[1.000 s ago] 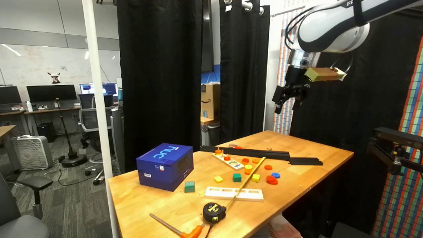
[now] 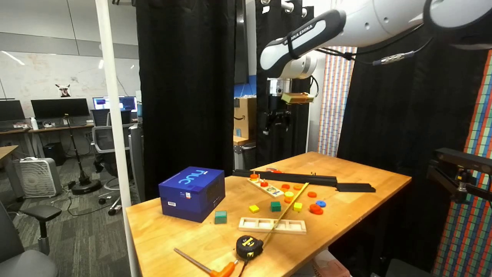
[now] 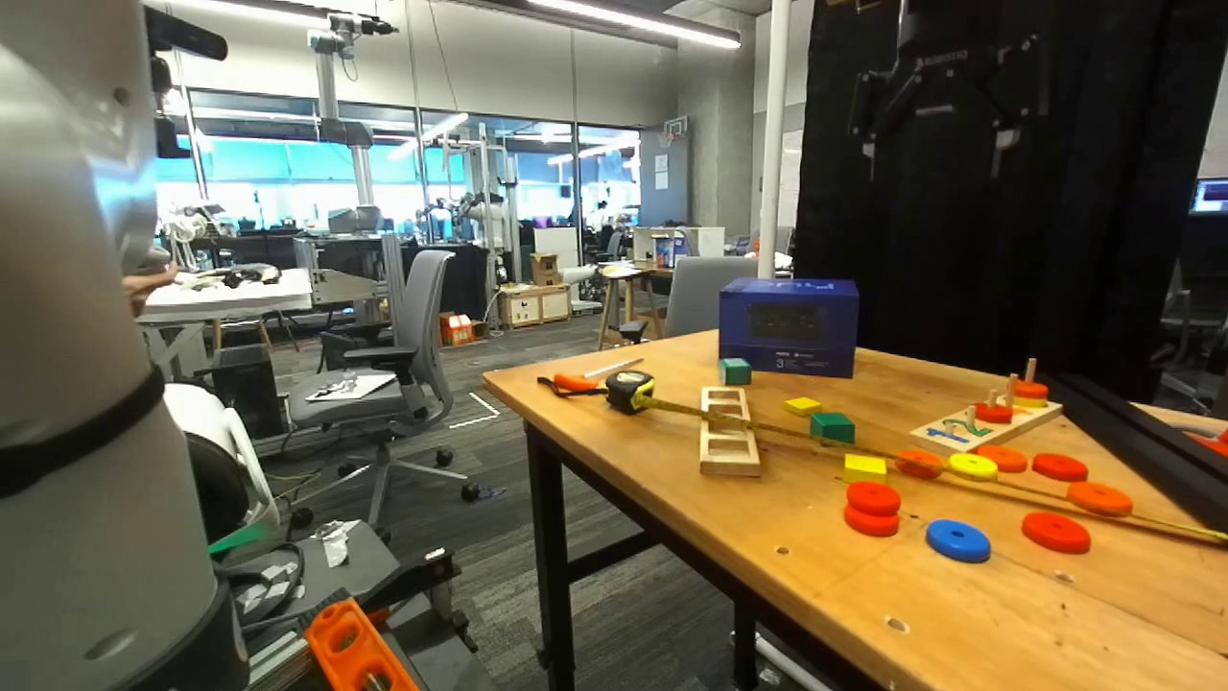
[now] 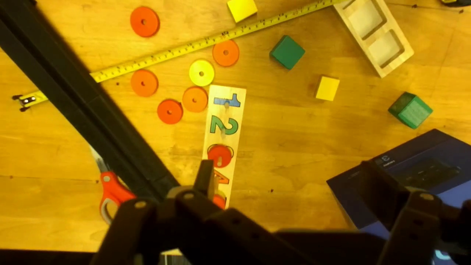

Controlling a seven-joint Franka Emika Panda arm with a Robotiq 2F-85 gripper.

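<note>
My gripper (image 2: pixel 277 131) hangs high above the far part of the table, pointing down. In exterior view 2 its fingers (image 3: pixel 1007 140) stand wide apart with nothing between them, so it is open. Below it in the wrist view lies a wooden number board (image 4: pixel 234 143) with pegs, bearing red rings, partly hidden by a finger. Loose rings lie about it: orange (image 4: pixel 144 83), red (image 4: pixel 170 111) and yellow (image 4: pixel 201 73). Green blocks (image 4: pixel 287 52) and yellow blocks (image 4: pixel 327 88) are on the bare wood. A compartmented wooden tray (image 2: pixel 246 224) sits nearer the front, a tape measure's yellow blade across it.
A blue box (image 2: pixel 191 194) rises at the table's left edge. Black rails (image 4: pixel 84 101) cross the far side, red-handled scissors (image 4: pixel 112 190) beside them. The tape measure (image 2: pixel 249 247) and an orange-handled tool (image 2: pixel 223 270) lie at the front. A blue ring (image 3: pixel 957 540) lies near one edge.
In exterior view 1 the arm has swung to the left and come a little lower, from over the table's right side to above its far part. The table objects have not moved.
</note>
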